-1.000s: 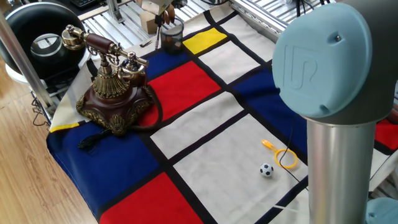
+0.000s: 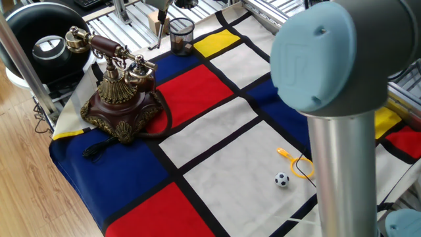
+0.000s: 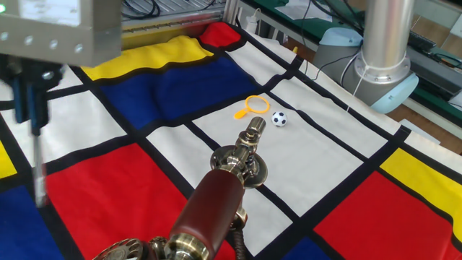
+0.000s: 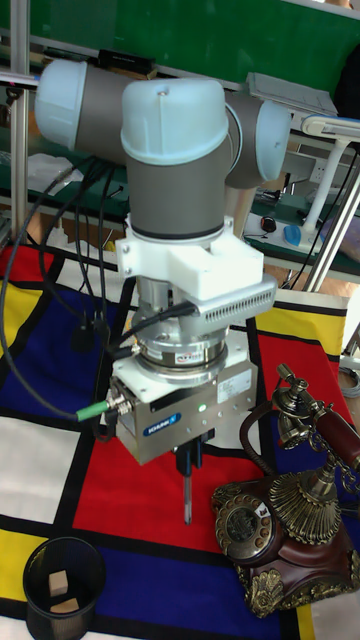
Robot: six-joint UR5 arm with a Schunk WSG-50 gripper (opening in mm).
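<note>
My gripper [image 4: 189, 521] hangs pointing down above the cloth, its slim metal fingers [image 4: 187, 501] close together, and nothing shows between them. In the second exterior view the gripper [image 3: 40, 205] is at the left edge, blurred; in the first it is small at the top, left of the mesh cup [image 2: 181, 37]. That black cup [image 4: 64, 581] holds small wooden blocks [image 4: 59, 583]. An antique-style telephone [image 2: 122, 99] stands with its handset on the cradle. A small football [image 2: 281, 180] lies beside a yellow-orange ring with a handle [image 2: 302, 167].
A cloth [image 2: 220, 181] of coloured rectangles and black bands covers the table. The telephone [image 4: 288, 523] stands tall to the right of the gripper in the third view. A wooden block [image 2: 155, 24] sits behind the mesh cup. The cloth's large white area is mostly free.
In the first exterior view my gripper has moved left and away from in front of the mesh cup. The arm's blue-capped joint has shifted left. The telephone, ball and ring have stayed put.
</note>
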